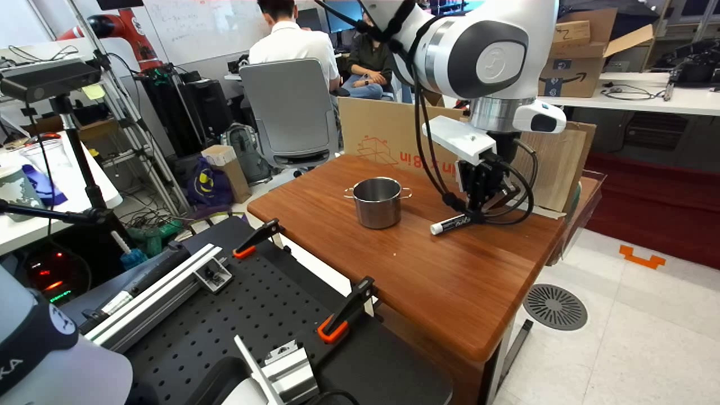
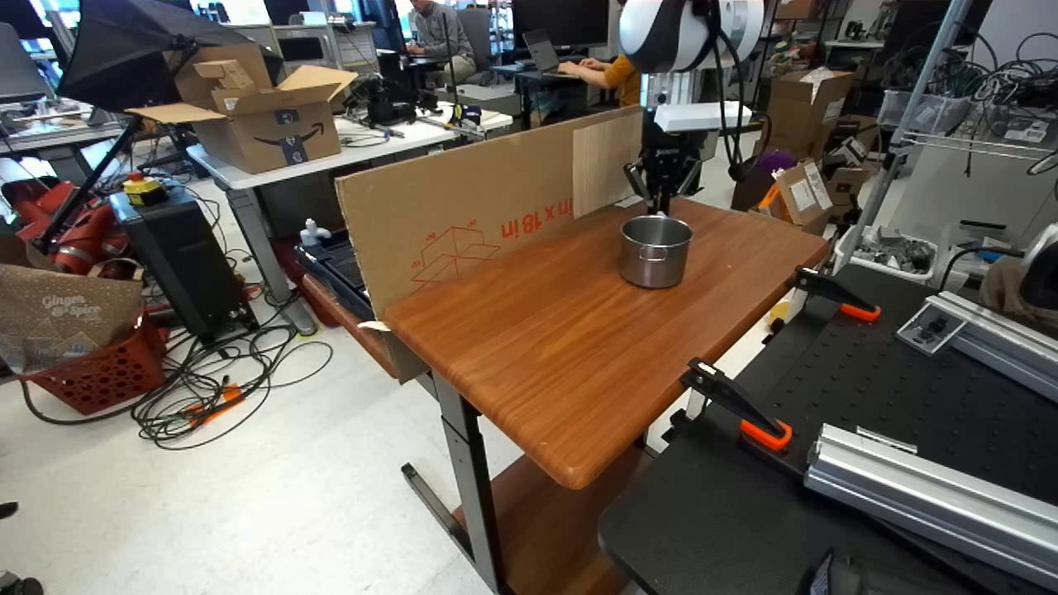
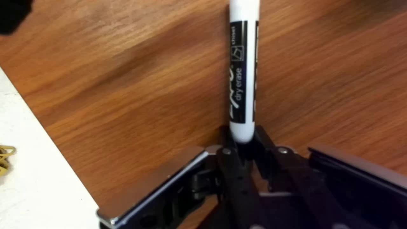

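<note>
A white dry-erase marker (image 3: 243, 72) with a black label runs up from my gripper in the wrist view. The fingers are shut on its near end, one black finger at each side. From exterior view 1, the white end of the marker (image 1: 441, 226) pokes out beside the gripper (image 1: 476, 215), low over the table; whether it touches the wood I cannot tell. A steel pot (image 1: 378, 203) with two wire handles stands upright to the left of it. In exterior view 2 the pot (image 2: 655, 254) stands in front of the gripper and hides the marker.
The wooden table (image 1: 432, 290) is bare toward its front. Upright cardboard (image 2: 476, 208) lines its back edge. Two orange-tipped clamps (image 1: 345, 310) grip the edge of a black perforated board (image 1: 263, 304) beside the table.
</note>
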